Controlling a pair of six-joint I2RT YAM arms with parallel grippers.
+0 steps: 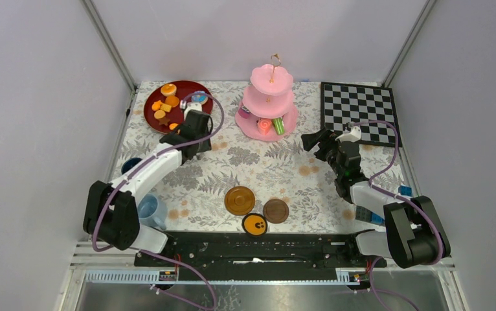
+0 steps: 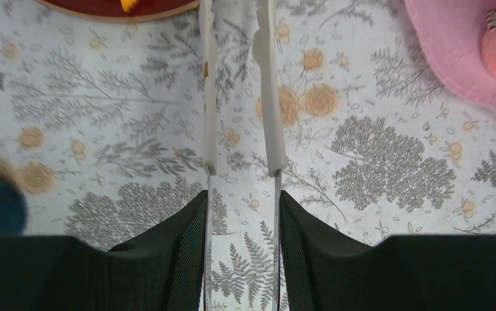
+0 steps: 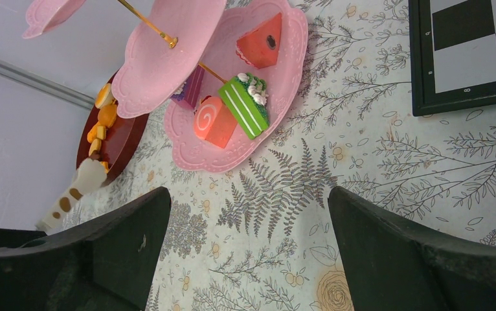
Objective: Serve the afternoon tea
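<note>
My left gripper is shut on a pair of tongs (image 2: 271, 123) with pale tips, and nothing shows between those tips. The tongs reach over the near edge of the dark red tray (image 1: 186, 92), where a blue-topped donut (image 1: 199, 97) and several orange and yellow treats lie. Right of the tray stands a pink three-tier stand (image 1: 272, 80). On its bottom tier are a green cake slice (image 3: 245, 110), an orange swirl cake (image 3: 214, 122), a purple cake and a reddish cake wedge (image 3: 262, 44). My right gripper hangs open and empty over the cloth.
A black-and-white checkerboard (image 1: 360, 107) lies at the back right. Two brown coasters, one the wooden disc (image 1: 276, 210), and a bear-faced coaster (image 1: 254, 224) are at the front middle. Blue cups (image 1: 151, 210) stand at the left. Patterned cloth between tray, stand and coasters is clear.
</note>
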